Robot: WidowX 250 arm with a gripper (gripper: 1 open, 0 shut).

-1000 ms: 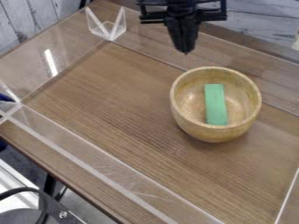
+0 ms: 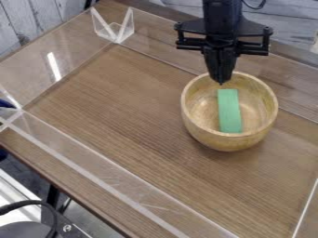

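Note:
A black gripper (image 2: pixel 221 72) hangs over the back part of a round tan bowl (image 2: pixel 199 121), its fingertips close together, shut, with nothing visible between them. Inside the bowl lies an upright-oriented green block (image 2: pixel 229 112), a little below the gripper's tips.
The wooden table (image 2: pixel 99 139) is mostly clear. Clear plastic pieces (image 2: pixel 114 23) sit near the back left edge. A grey and black fixture with cables (image 2: pixel 32 214) occupies the front left corner.
The gripper has moved down and slightly right in the view, toward the bowl and the green block. The bowl and block look unchanged.

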